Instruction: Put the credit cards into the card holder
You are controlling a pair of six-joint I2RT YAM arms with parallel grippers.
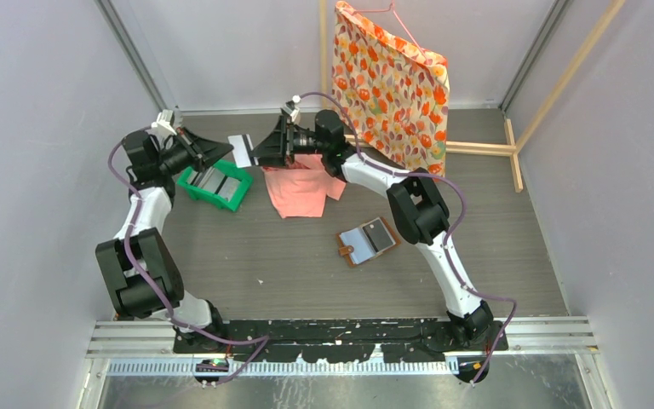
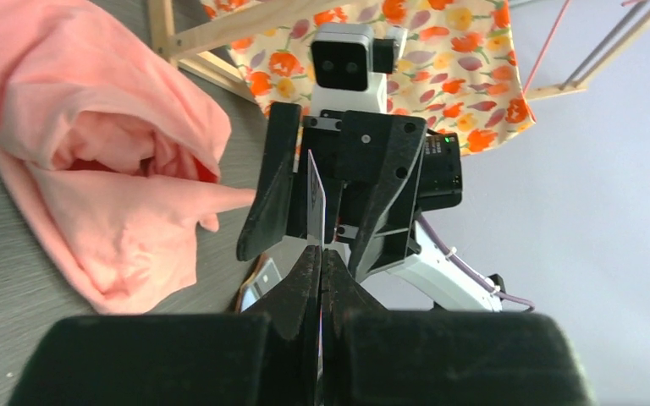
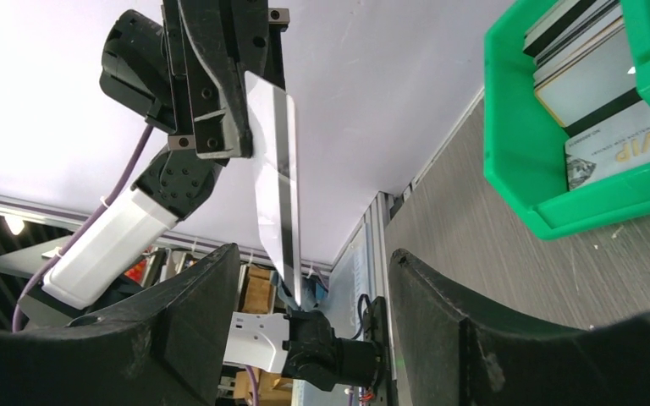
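A white card (image 1: 242, 152) with a dark stripe hangs in the air between my two arms. My left gripper is shut on one end of it, and the card (image 2: 315, 207) shows edge-on in the left wrist view. Facing it from the other side, my right gripper (image 1: 266, 157) stands open. In the right wrist view the card (image 3: 272, 173) lines up with the space between the right gripper's (image 3: 313, 254) spread fingers; they do not clasp it. The brown card holder (image 1: 368, 242) lies unfolded on the table at front centre, a dark card in its right side.
A green box (image 1: 237, 195) with several cards stands below the left gripper. A pink cloth (image 1: 300, 198) lies under the right gripper. Floral fabric (image 1: 392, 94) hangs at the back by a wooden frame (image 1: 481, 149). The front left tabletop is clear.
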